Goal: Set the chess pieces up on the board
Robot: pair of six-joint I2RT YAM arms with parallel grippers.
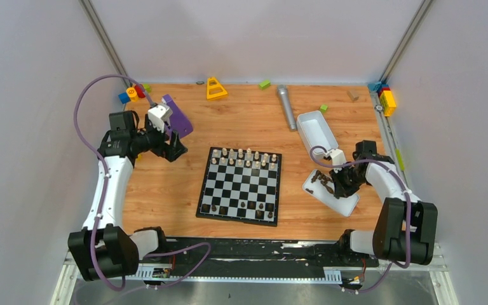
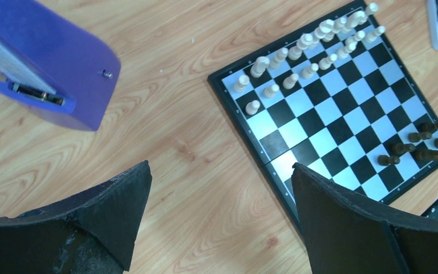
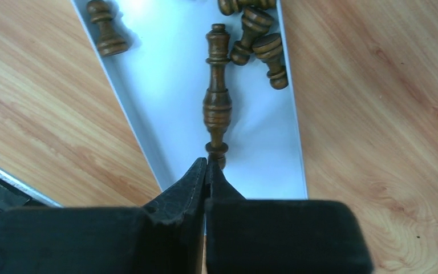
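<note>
Over the white tray [image 3: 262, 171] my right gripper is shut, its tips pressed together with nothing between them. A dark chess piece [image 3: 217, 108] lies in the tray just ahead of the tips, its small round end partly hidden behind them and outside the fingers. More dark pieces [image 3: 256, 25] lie farther up the tray, and a dark pawn [image 3: 107, 28] rests by its left wall. On the chessboard [image 1: 238, 190], white pieces [image 1: 248, 155] stand in rows at the far side, several dark pieces [image 2: 419, 142] at the near side. My left gripper stands open and empty, left of the board.
An empty white container [image 1: 316, 132] sits behind the tray, a grey cylinder [image 1: 286, 108] beside it. A purple holder [image 2: 74, 68] stands close to the left gripper. Coloured blocks [image 1: 387, 101] line the edges. Bare wood separates board and tray.
</note>
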